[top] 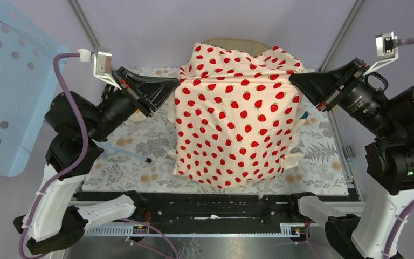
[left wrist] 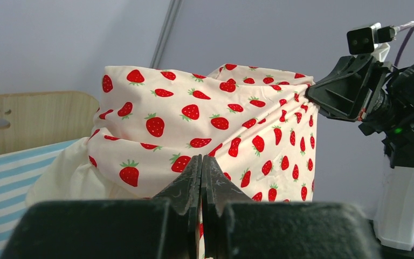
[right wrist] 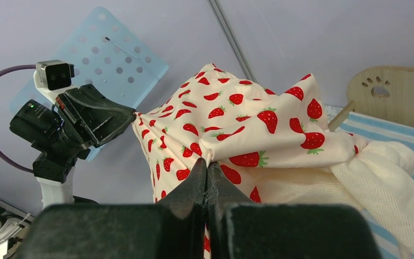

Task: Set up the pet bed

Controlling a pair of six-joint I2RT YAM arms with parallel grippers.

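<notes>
A cream fabric with red strawberries (top: 237, 124) hangs stretched between my grippers in the top view. My left gripper (top: 173, 86) is shut on its upper left corner; my right gripper (top: 296, 81) is shut on the upper right, with fabric pinched at the tips in the right wrist view. Paler cream material (right wrist: 377, 189) shows beneath the print. Behind it stand a wooden pet bed panel with paw cut-out (left wrist: 38, 118) and a blue-striped surface (left wrist: 11, 178); in the top view the fabric hides most of the bed.
A floral mat (top: 323, 167) covers the table around the fabric. A blue perforated board (top: 11, 97) stands at the left, and a thin light-blue rod (top: 126, 151) lies left of the fabric.
</notes>
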